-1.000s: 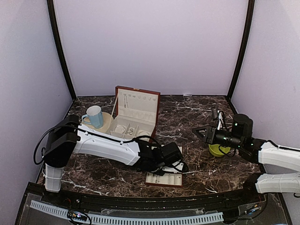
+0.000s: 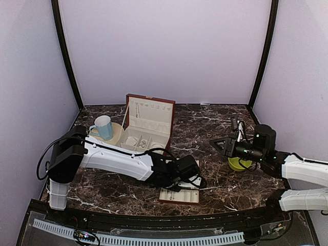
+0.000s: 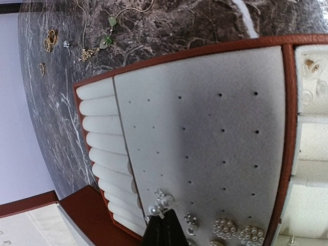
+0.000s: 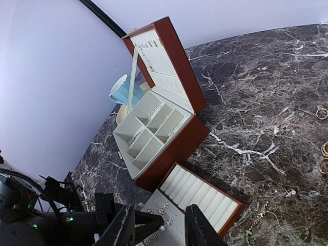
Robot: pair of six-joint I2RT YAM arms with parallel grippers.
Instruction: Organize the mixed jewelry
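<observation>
My left gripper is shut low over the tray's pale perforated earring panel (image 3: 205, 113). Right at its fingertips sits a small pearl earring (image 3: 160, 201), tilted; whether any of it is between them I cannot tell. More earrings (image 3: 224, 228) are on the panel beside it. The tray's white ring rolls (image 3: 105, 125) look empty. My right gripper stands open and empty, over the table's right side in the top view. The open jewelry box (image 4: 164, 128) holds some pieces in its compartments. Gold rings (image 3: 50, 40) and a green-stone necklace (image 3: 106, 39) lie loose on the table.
A light blue mug (image 2: 103, 127) stands on a round beige base (image 2: 119, 132) at the left. Beneath the right arm is a yellow-green bowl (image 2: 237, 164). The left arm covers much of the tray from above. The back right of the table is mostly clear.
</observation>
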